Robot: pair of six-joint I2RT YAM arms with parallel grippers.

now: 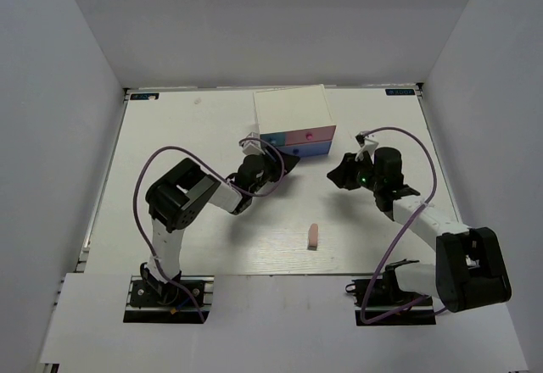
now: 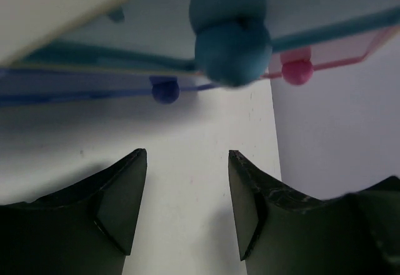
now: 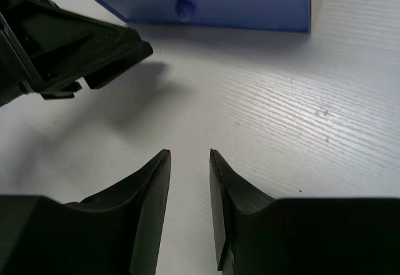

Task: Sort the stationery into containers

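A small pinkish block (image 1: 313, 236) lies alone on the white table toward the front. At the back stands a drawer box (image 1: 293, 108) with a cream top; teal and pink drawers sit above a blue one, each with a round knob. My left gripper (image 1: 288, 162) is at the box's front, partly covering it from above. Its fingers (image 2: 122, 203) are apart and empty, just below the teal knob (image 2: 232, 50). My right gripper (image 1: 339, 178) hangs over bare table right of the box, fingers (image 3: 153, 206) apart with nothing between. All drawers look closed.
The blue drawer's knob (image 3: 185, 9) shows in the right wrist view, with the left gripper's dark fingers close by at its left. Open table (image 1: 170, 119) lies left of the box and in front of it.
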